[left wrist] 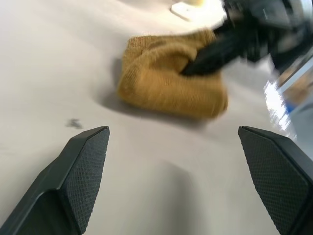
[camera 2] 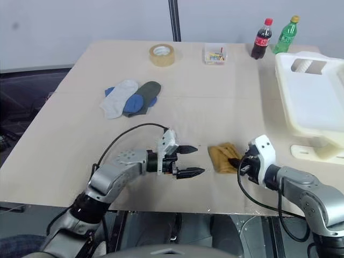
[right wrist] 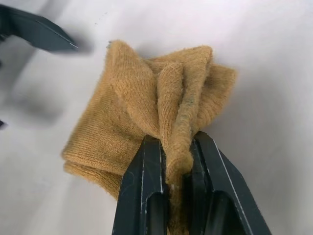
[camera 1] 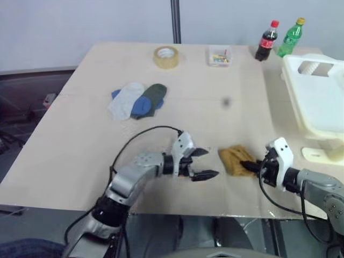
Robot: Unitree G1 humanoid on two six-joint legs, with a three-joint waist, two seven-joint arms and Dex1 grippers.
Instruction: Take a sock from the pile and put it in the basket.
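Observation:
The folded brown sock (camera 1: 233, 159) is at the front of the table, its fabric bunched between the fingers of my right gripper, which is shut on it. To its left, my left gripper (camera 1: 212, 163) stands open, apart from the sock; bare table shows between its fingers in the left wrist view. The pile of socks lies further back on the left: a white sock (camera 1: 126, 101), a dark green sock (camera 1: 156, 94) and blue fabric (camera 1: 141, 106) overlapping them. At the right edge stands the white basket (camera 1: 296, 102), cut off by the frame; its visible inside looks empty.
Along the back are a tape roll (camera 1: 166, 57), a small clear box (camera 1: 220, 56) of bits, a cola bottle (camera 1: 266, 41) and a green bottle (camera 1: 292, 37). The table's middle is clear. A cream handle-like piece (camera 1: 317, 156) sticks out below the basket.

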